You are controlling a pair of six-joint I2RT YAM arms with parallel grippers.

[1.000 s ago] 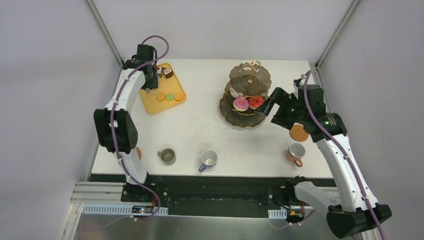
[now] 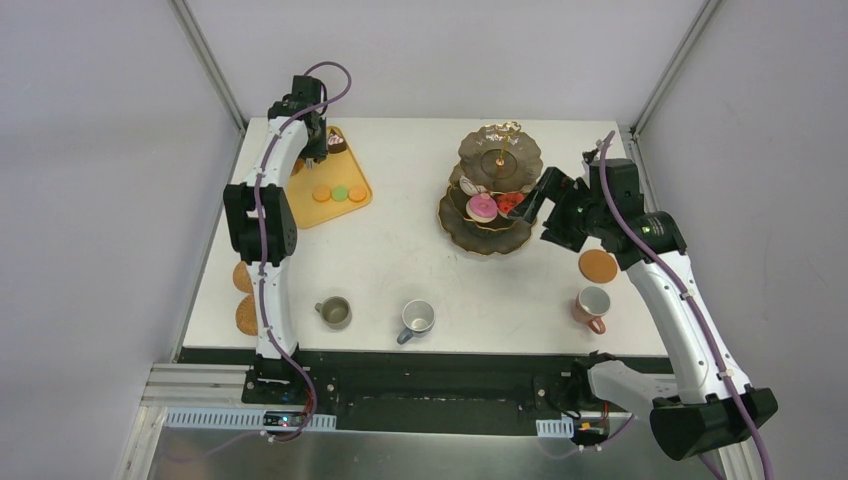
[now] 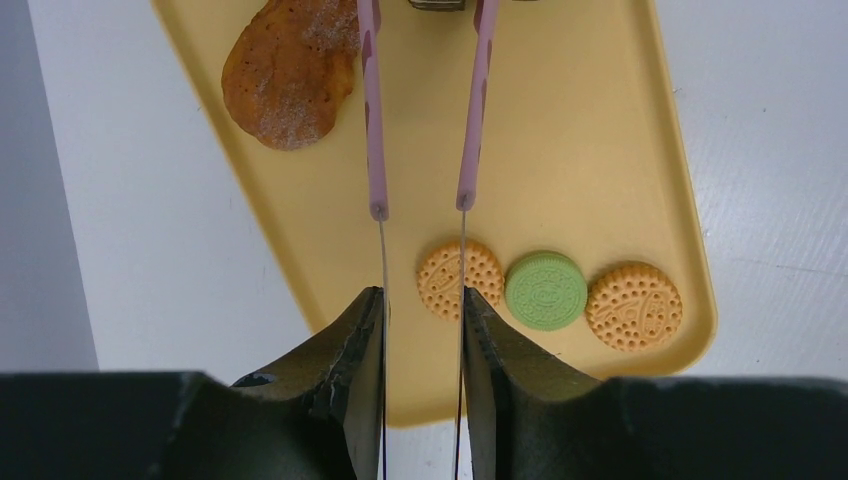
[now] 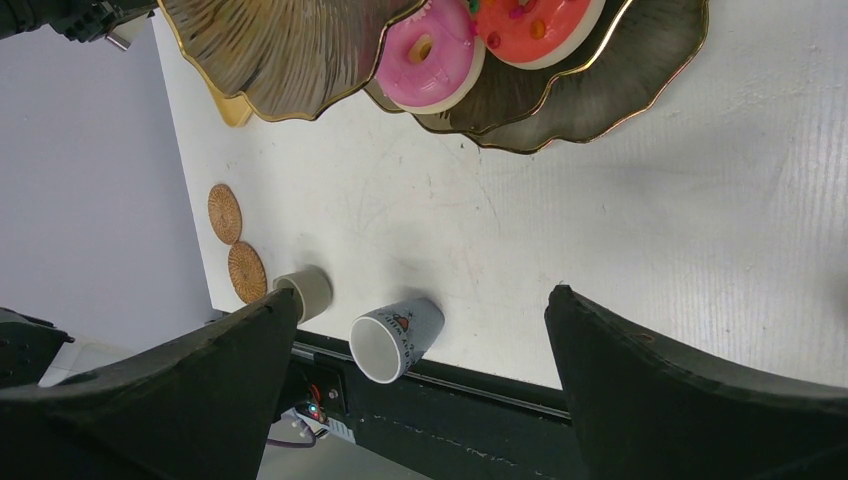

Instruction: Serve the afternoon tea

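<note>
The yellow tray (image 2: 345,213) lies at the back left under my left gripper (image 2: 311,161). In the left wrist view, that gripper's long thin purple fingers (image 3: 374,130) stand apart, with bare tray showing between them. A dark item (image 3: 437,4), cut off by the frame's top edge, lies by their far ends. Left of them is a brown pastry (image 3: 290,85); a green biscuit (image 3: 545,291) lies between two orange biscuits (image 3: 635,306). A chocolate cake (image 2: 338,144) sits at the tray's back. Beside the tiered stand (image 2: 470,236) with its pink donut (image 4: 428,55) and red donut (image 4: 535,28), my right gripper (image 2: 533,222) hangs open and empty.
Along the front stand a green-grey mug (image 2: 336,313), a white-and-blue mug (image 2: 418,317) and a pink mug (image 2: 592,303). An orange coaster (image 2: 598,265) lies at the right, and woven coasters (image 4: 225,213) at the left. The table's middle is clear.
My left gripper has moved right and further back over the tray, now covering cake that showed earlier. The right arm has hardly moved, and the stand and mugs keep their places.
</note>
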